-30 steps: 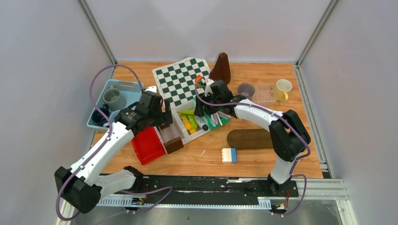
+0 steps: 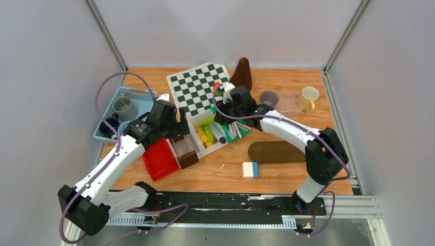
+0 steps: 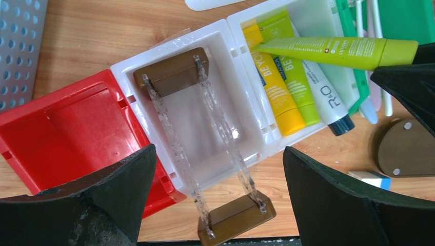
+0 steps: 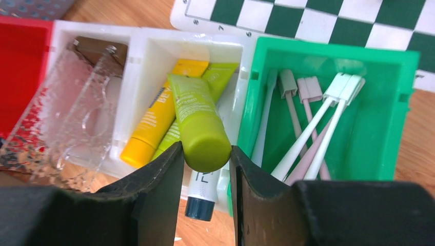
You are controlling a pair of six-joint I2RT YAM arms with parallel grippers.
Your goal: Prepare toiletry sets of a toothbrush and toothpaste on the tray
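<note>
My right gripper is shut on the cap end of a light green toothpaste tube [image 4: 197, 110], a finger at each side. In the left wrist view this tube slants above the white compartment, where a yellow tube [image 3: 279, 87], another green tube [image 3: 297, 77] and a white tube [image 3: 324, 95] lie. Several toothbrushes [image 4: 313, 133] rest in the green box [image 4: 328, 46]. A clear tray with brown ends [image 3: 238, 218] lies across the empty middle compartment [image 3: 231, 123]. Above it my left gripper hangs open, its fingers apart and empty.
An empty red box [image 3: 82, 123] adjoins the white box. At the far left stands a blue basket [image 2: 102, 134] with mugs. The checkered board [image 2: 192, 84] lies behind the boxes; a brown board [image 2: 277, 151] lies to the right. The front right table is mostly clear.
The right arm's elbow has swung outward, and its gripper has shifted slightly with the green tube. The boxes have slid a little to the left. My left arm barely moves.
</note>
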